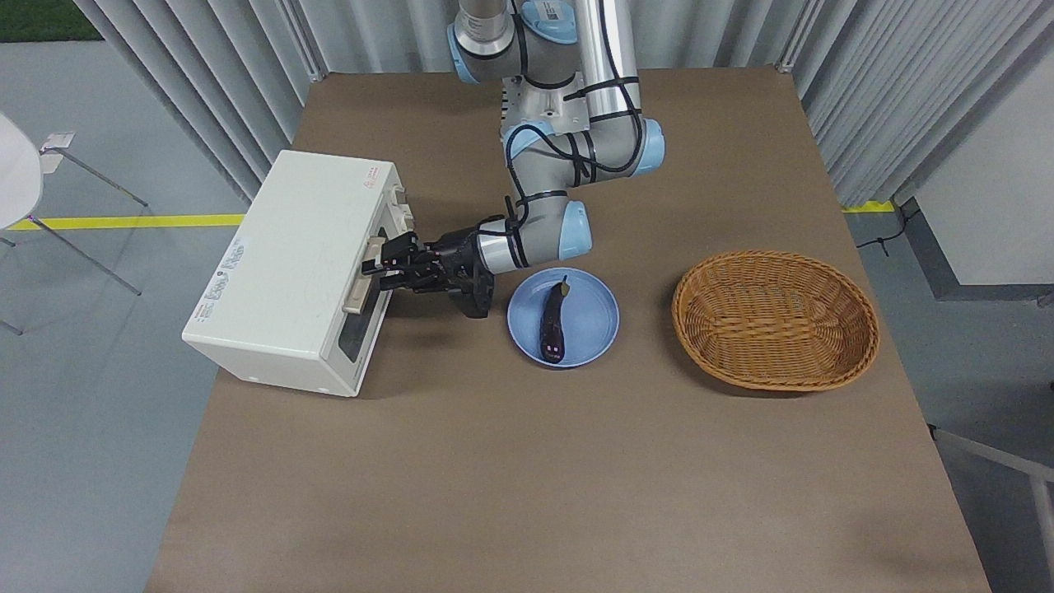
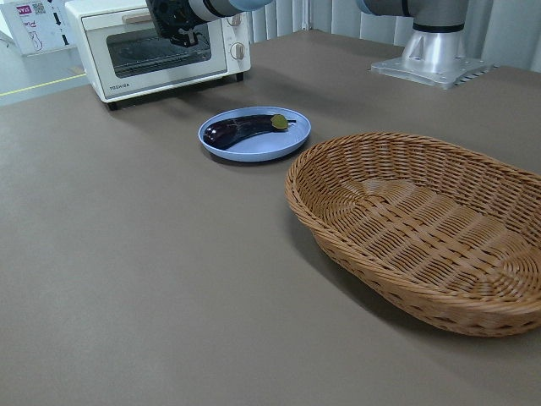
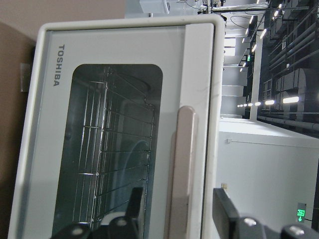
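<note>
The white toaster oven (image 1: 277, 267) stands on the left of the table, its glass door (image 3: 107, 139) shut, with a long pale handle (image 3: 182, 169). My gripper is open at that handle, one black finger to each side of it in the wrist view. In the front view it reaches in from the arm to the oven's front.
A blue plate (image 1: 593, 321) holding a dark eggplant (image 1: 553, 326) lies right of the oven. A wicker basket (image 1: 776, 321) sits further right. The near part of the table (image 1: 553, 474) is clear.
</note>
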